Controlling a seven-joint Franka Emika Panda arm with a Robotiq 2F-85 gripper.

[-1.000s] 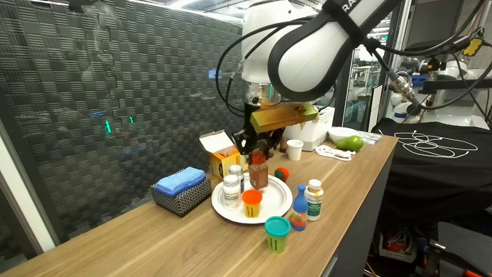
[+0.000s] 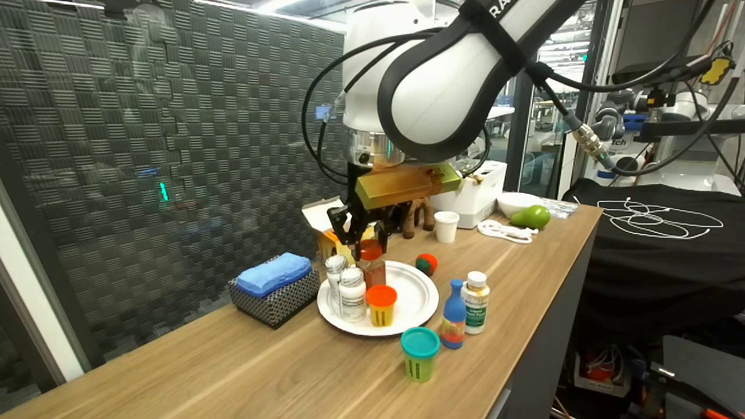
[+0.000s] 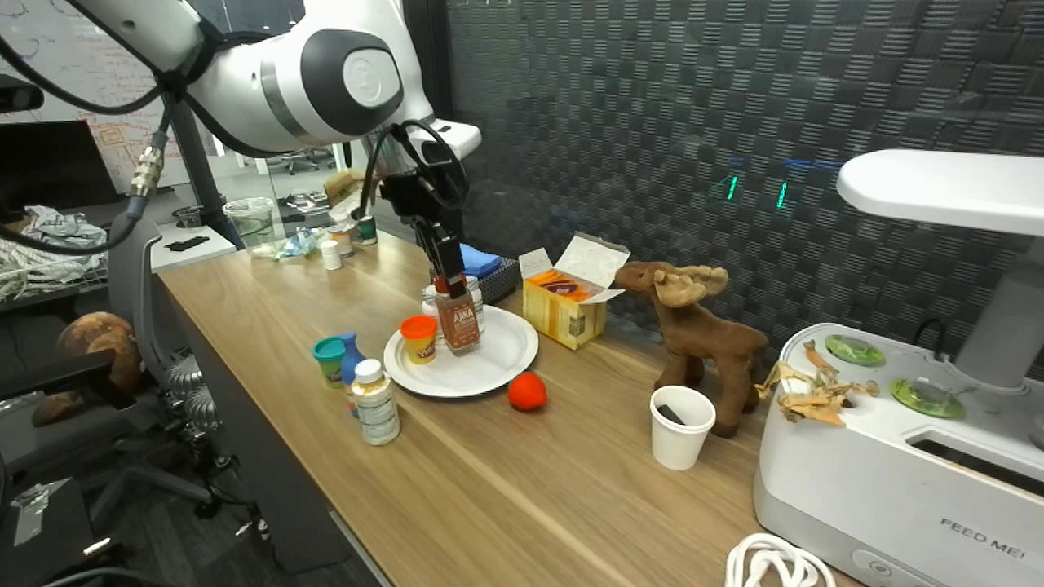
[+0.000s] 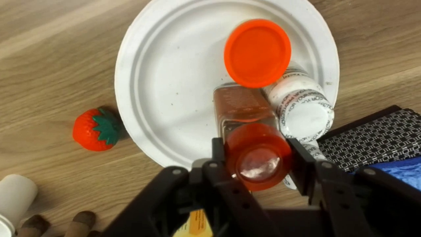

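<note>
My gripper is shut on the red cap of a clear spice jar [image 3: 459,321] with reddish-brown contents. The jar is over the white plate [image 4: 169,94], close beside two white pill bottles [image 2: 353,299] and an orange-lidded tub [image 4: 257,53]. In the wrist view the jar's body seems to press against the nearer pill bottle [image 4: 306,118]. Whether the jar's base touches the plate I cannot tell. The second pill bottle [image 2: 335,269] is partly hidden behind the first.
Off the plate lie a toy strawberry [image 4: 94,129], a teal-lidded tub [image 2: 420,352], a blue bottle [image 2: 454,314] and a white supplement bottle [image 3: 374,403]. A black box with a blue cloth [image 2: 273,274], an open yellow box [image 3: 564,313] and a toy moose [image 3: 700,337] stand near the wall.
The gripper and jar have moved left in exterior view 1, up to the pill bottles. The rear pill bottle has shifted left and tilted; the plate has slid slightly left.
</note>
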